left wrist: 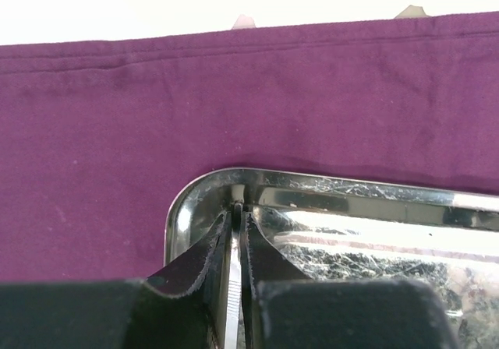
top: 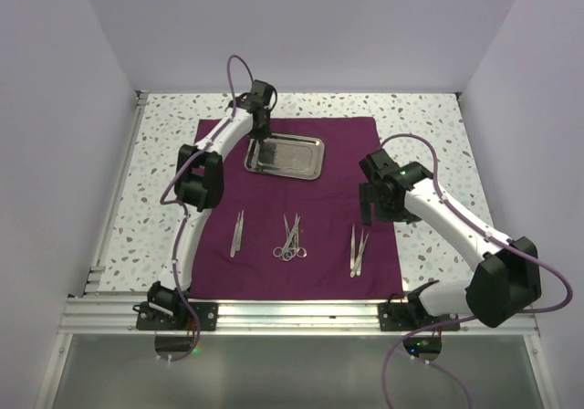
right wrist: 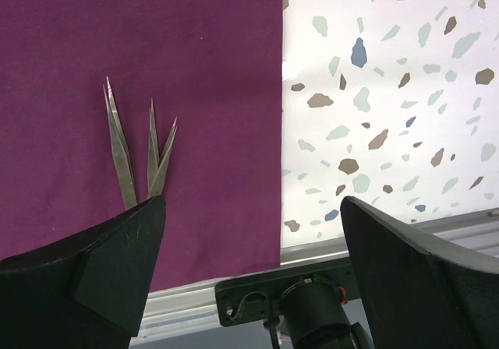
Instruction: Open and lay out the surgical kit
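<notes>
The silver tray [top: 315,167] lies at the back of the purple cloth [top: 347,167]. My left gripper reaches down into the tray's far left corner. Its two fingers are close together over a slim silver instrument [left wrist: 233,298], which shows in the narrow gap between them; whether they grip it cannot be told. My right gripper is wide open with nothing between its fingers, above the cloth's right edge. Two pairs of tweezers lie at the cloth's front right: one pair [right wrist: 118,150] beside the other pair [right wrist: 160,166].
Scissor-like instruments [top: 291,240] lie at the cloth's front middle, and slim handles [top: 237,234] at the front left. Between these and the tray the cloth is bare. Speckled table [top: 433,121] shows free at the right.
</notes>
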